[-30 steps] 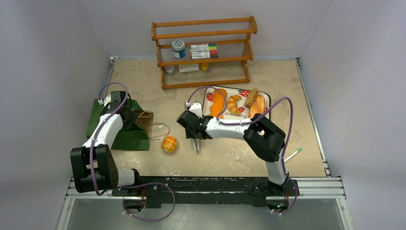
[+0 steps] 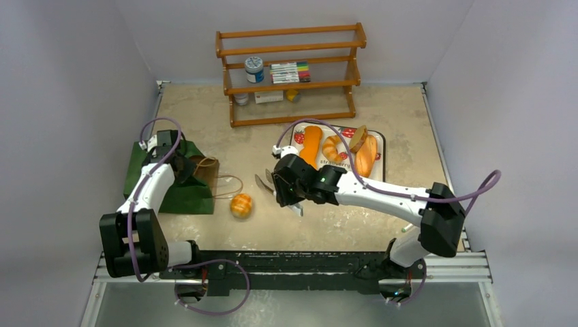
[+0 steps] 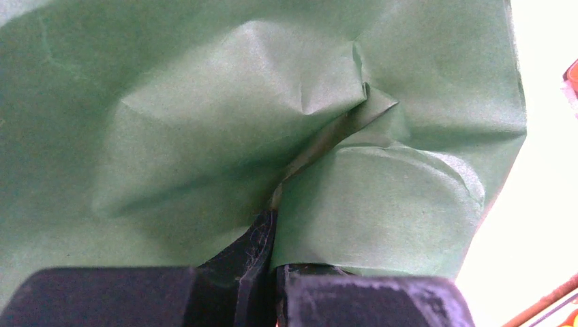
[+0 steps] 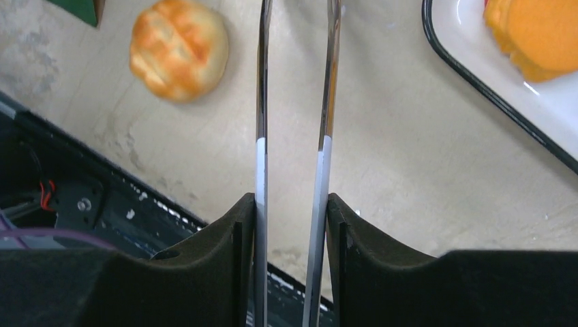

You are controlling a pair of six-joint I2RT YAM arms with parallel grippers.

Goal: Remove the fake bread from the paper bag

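Note:
On the left lies the green paper bag, its brown opening and handles facing right. My left gripper is over the bag; in the left wrist view it is shut at the bottom, with a fold of green paper between its fingers. A round bun rests on the table just outside the bag's mouth. Metal tongs with grey handles are held by my right gripper, their two arms apart and nothing visible between them. How much bread is inside the bag is hidden.
A strawberry-patterned tray at the right holds a croissant, an orange loaf and other bread. The wooden rack stands at the back. Bare table lies in front of the tray.
My right gripper has moved right, away from the bun, and the tongs have turned so that they slant across the table. The left arm, bag and bun look unmoved.

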